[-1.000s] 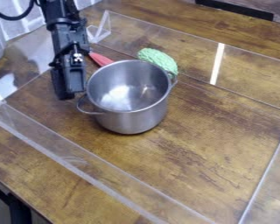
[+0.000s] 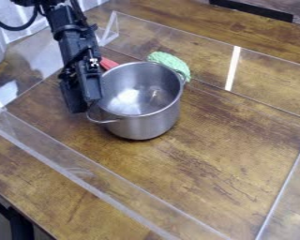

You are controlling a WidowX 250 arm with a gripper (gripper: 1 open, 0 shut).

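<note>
A steel pot (image 2: 143,117) with side handles stands on the wooden table (image 2: 216,159), left of centre. My black gripper (image 2: 89,101) is low at the pot's left side, close by the left handle and rim; I cannot tell whether it touches them or whether its fingers are open or shut.
Behind the pot lie a green oval item (image 2: 172,64) and a red object (image 2: 109,63), partly hidden by my arm. Clear plastic panels border the work area. The table to the right and in front of the pot is clear.
My gripper has moved right toward the pot and now covers part of the red object. The pot appears shifted very slightly, if at all.
</note>
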